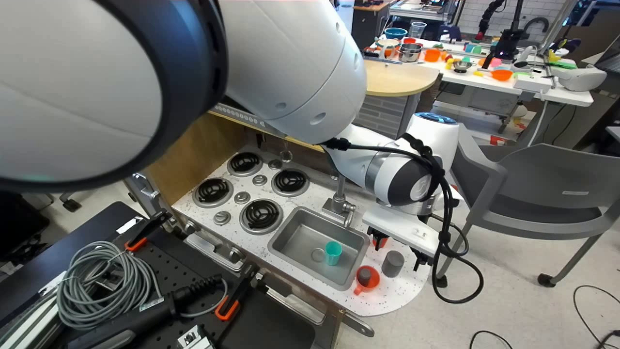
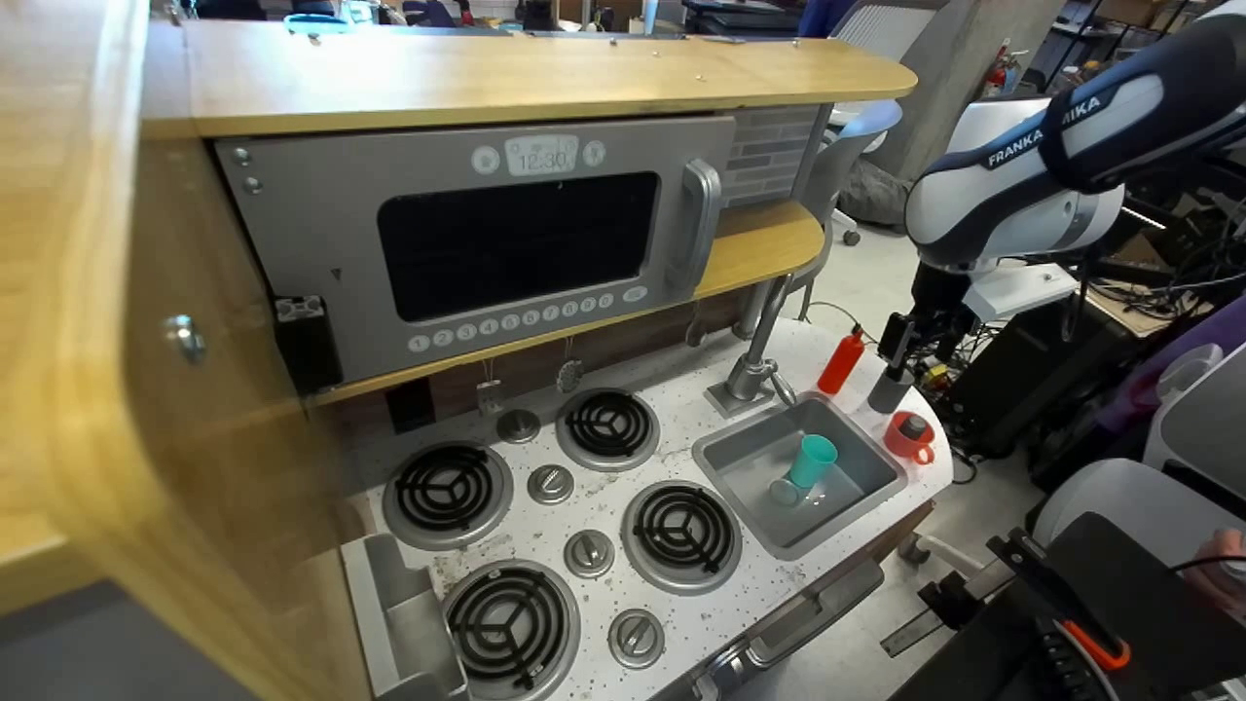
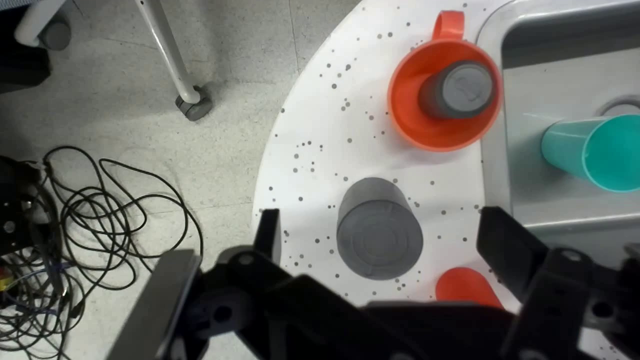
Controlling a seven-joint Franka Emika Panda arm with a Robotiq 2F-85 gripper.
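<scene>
My gripper is open above the right end of the counter, its two fingers apart on either side of a grey cylinder (image 3: pixel 379 240) in the wrist view. The fingers do not touch it, and nothing is held. Just beyond the cylinder stands an orange mug (image 3: pixel 441 135) with a smaller grey piece (image 3: pixel 466 89) inside. Under my right finger shows part of a red bottle (image 3: pixel 465 287), seen whole in exterior view 2 as the red bottle (image 2: pixel 841 362). A teal cup (image 2: pixel 812 460) stands upright in the sink.
The grey sink (image 2: pixel 771 539) and its faucet (image 2: pixel 753 350) sit beside these things. Stove burners (image 2: pixel 447 493) cover the other end. A microwave (image 2: pixel 292 210) hangs above. The counter's rounded edge drops to the floor.
</scene>
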